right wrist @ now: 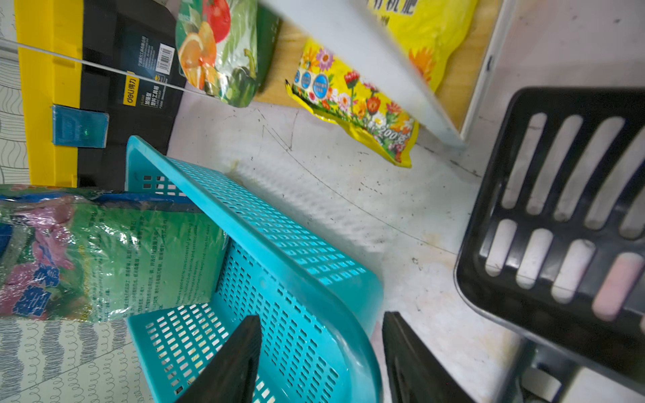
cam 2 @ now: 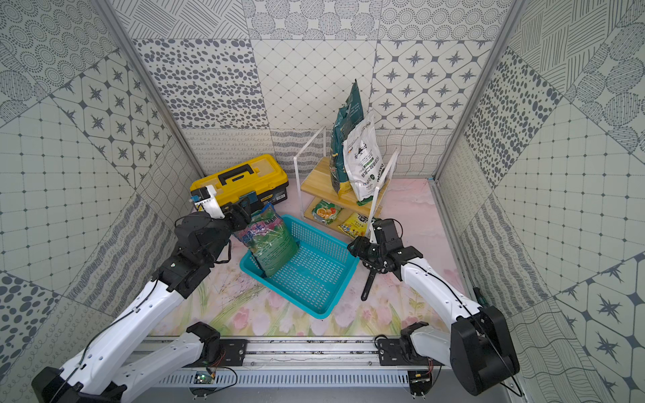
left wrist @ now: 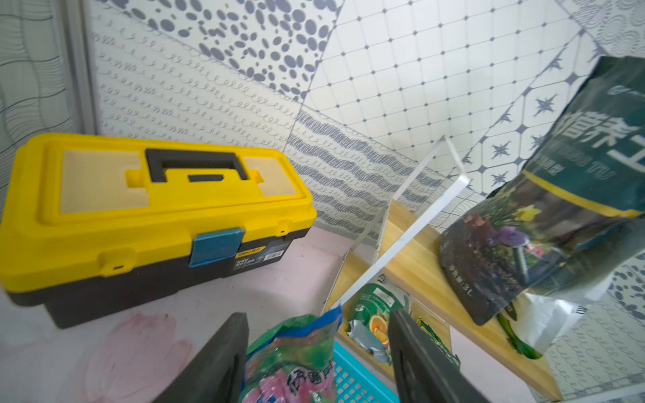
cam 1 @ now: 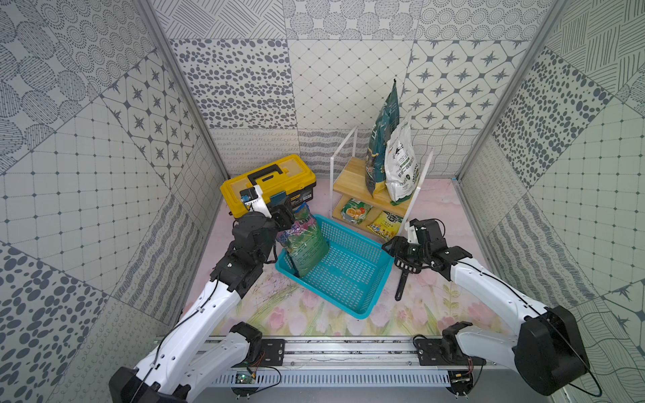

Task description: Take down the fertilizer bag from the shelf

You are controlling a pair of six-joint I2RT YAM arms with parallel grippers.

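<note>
A green fertilizer bag (cam 1: 302, 245) sits upright in the left part of the blue basket (cam 1: 356, 282); its top shows below my left gripper, which is open and empty. A tall teal bag (cam 1: 381, 137) and a white bag (cam 1: 401, 161) stand on the upper board of the wooden shelf (cam 1: 350, 176). Two smaller packs, one with fruit pictures (right wrist: 221, 50) and a yellow one (right wrist: 356, 100), lie on the lower board. My right gripper stands open at the basket's right rim, nothing held.
A yellow toolbox (cam 1: 262, 181) stands at the back left. A black slotted scoop (right wrist: 490, 282) lies right of the basket, under the right arm. The shelf's white posts rise beside the right gripper. The basket's middle is clear.
</note>
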